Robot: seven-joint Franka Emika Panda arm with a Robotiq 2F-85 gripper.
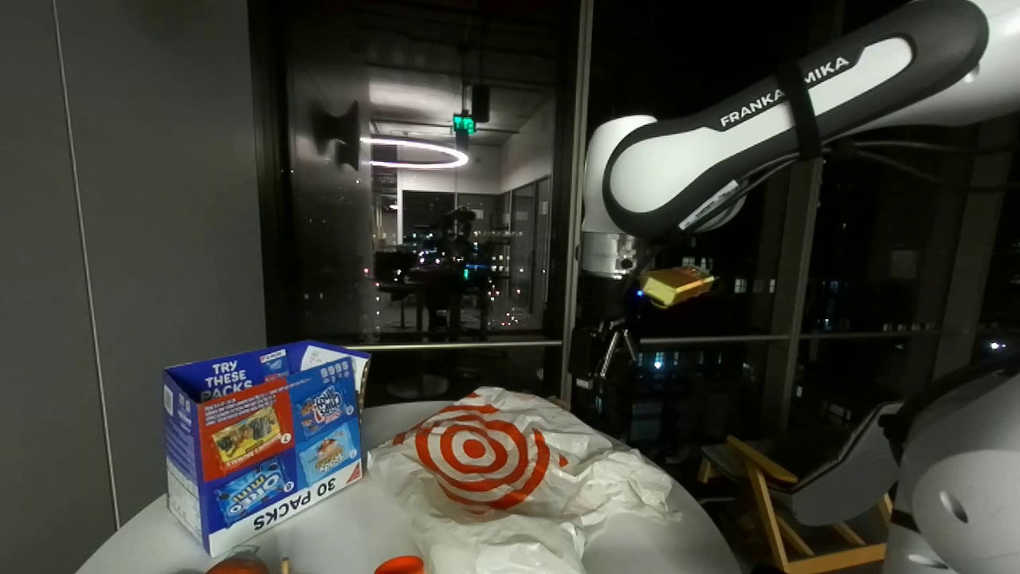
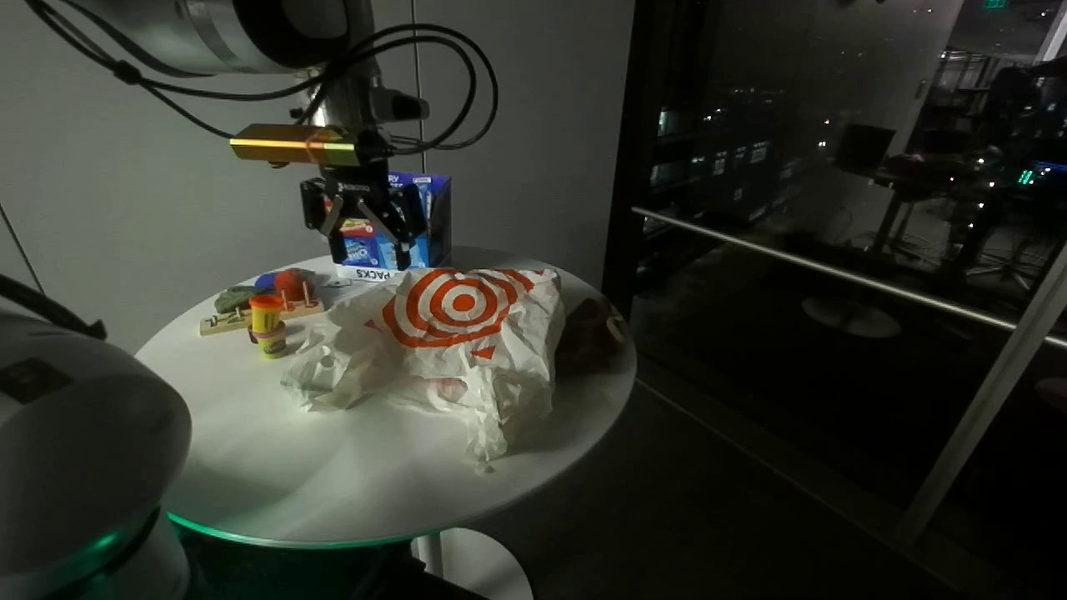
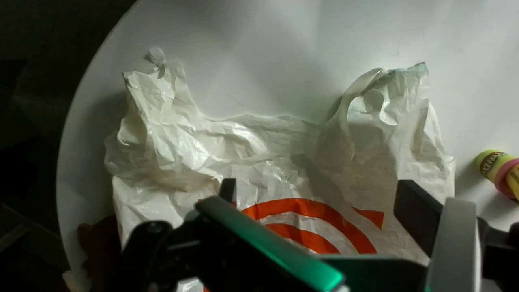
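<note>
A crumpled white plastic bag (image 2: pixel 430 340) with a red target print lies across the round table, its two handles spread apart in the wrist view, where the bag (image 3: pixel 287 146) fills the middle. Above it hangs my gripper (image 2: pixel 370 255), open, with nothing between its fingers. In exterior view 1 the gripper (image 1: pixel 602 368) is dark and hard to make out against the window. From the wrist, the fingers (image 3: pixel 418 214) stand wide apart over the printed part of the bag, clear of it. Whatever the bag may contain is hidden.
A blue snack box (image 1: pixel 268 440) stands open-topped on the white table (image 2: pixel 270 460). Stacked Play-Doh tubs (image 2: pixel 268 325) and a wooden peg board (image 2: pixel 225 322) with coloured pieces are at one side. Something brown (image 2: pixel 592 340) sits behind the bag. Bare tabletop lies nearest the robot base.
</note>
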